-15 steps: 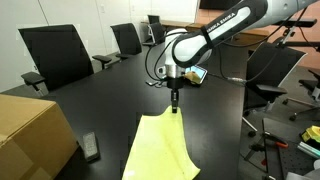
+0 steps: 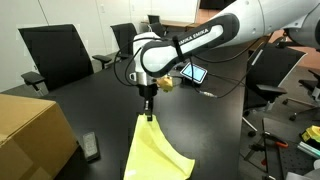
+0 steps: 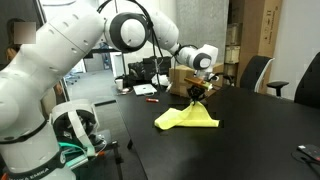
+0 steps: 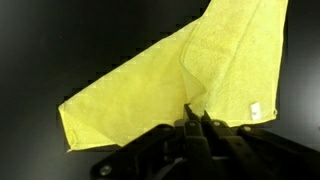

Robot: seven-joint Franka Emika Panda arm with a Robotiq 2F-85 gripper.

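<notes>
A yellow cloth [image 2: 158,150] lies on the dark table, its upper part pulled up to a peak under my gripper [image 2: 149,118]. In exterior view 2 the cloth [image 3: 186,118] spreads on both sides below the gripper [image 3: 196,101]. From the wrist, my gripper is shut on a raised fold of the cloth [image 4: 130,95]. The fold runs up and away from the fingertips. A small white tag [image 4: 255,110] shows near one edge of the cloth.
A cardboard box [image 2: 35,135] stands at the left, with a dark remote-like object [image 2: 91,147] beside it. A tablet-like screen [image 2: 194,72] is at the back. Office chairs [image 2: 56,60] ring the table. Bare table lies to the cloth's right.
My gripper has moved left in exterior view 1, drawing the cloth's raised peak along with it. The lower part of the cloth now spreads further to the right of that peak.
</notes>
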